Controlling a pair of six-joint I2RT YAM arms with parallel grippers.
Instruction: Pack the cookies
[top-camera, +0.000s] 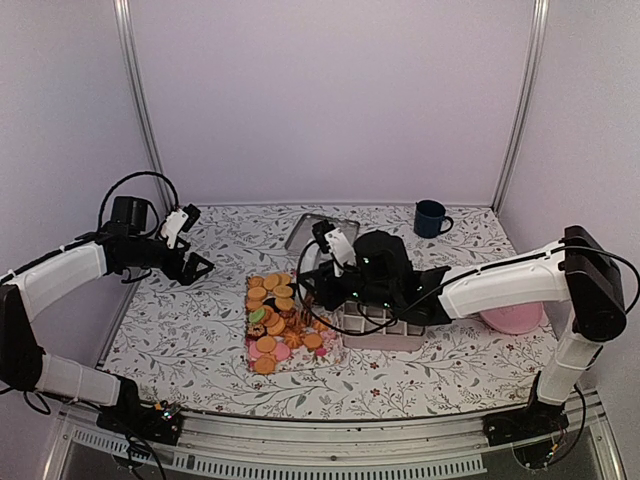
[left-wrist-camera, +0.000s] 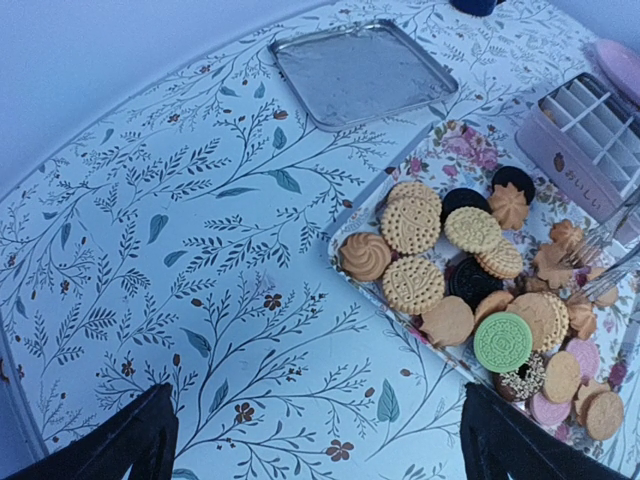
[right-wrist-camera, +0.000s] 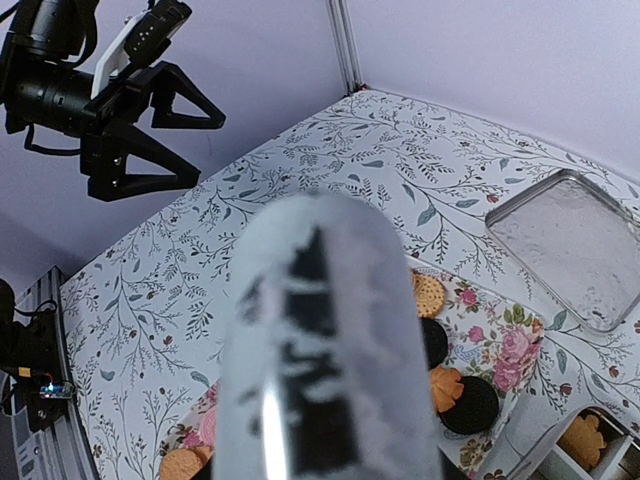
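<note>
Round, flower-shaped and dark cookies (left-wrist-camera: 411, 225) lie heaped on a flowered tray (right-wrist-camera: 520, 345). To its right is the pale pink divided box (top-camera: 385, 342); one compartment shows a brown cookie (right-wrist-camera: 582, 440) in the right wrist view. My right gripper (top-camera: 320, 287) is over the tray's right side, shut on metal tongs (right-wrist-camera: 320, 380), whose blurred handle fills the middle of the right wrist view and hides most of the heap. Two slightly parted prongs reach the cookies in the left wrist view; whether they pinch one I cannot tell. Off to the left, my left gripper (top-camera: 205, 268) stands open and empty.
An empty metal tray (left-wrist-camera: 360, 75) lies behind the cookies. A dark blue mug (top-camera: 430, 218) stands at the back right, and a pink plate (top-camera: 513, 318) lies partly behind my right arm. Table space left of the cookies is clear.
</note>
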